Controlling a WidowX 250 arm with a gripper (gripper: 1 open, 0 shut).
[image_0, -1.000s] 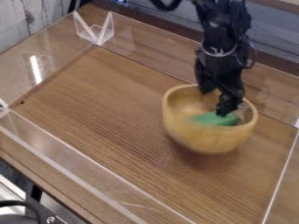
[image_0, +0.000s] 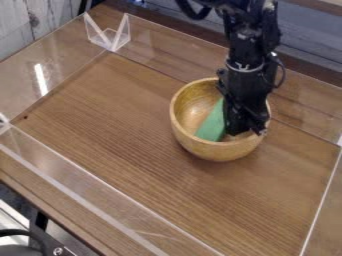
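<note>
A yellow-orange bowl (image_0: 190, 140) rests on the wooden table (image_0: 94, 140), right of centre. A green object (image_0: 211, 125) lies inside it, partly covered by the black arm and gripper (image_0: 238, 125), which reaches down from the top into the bowl's right part. The gripper looks shut; whether it touches the bowl or the green object I cannot tell.
A clear wire or plastic stand (image_0: 110, 32) sits at the back left. Walls border the table at the back and top left, and a black cable (image_0: 20, 240) is at the bottom left. The left and front of the table are otherwise clear.
The bowl now sits slightly to the left and higher in view than about a second ago. The gripper has moved a little left with it.
</note>
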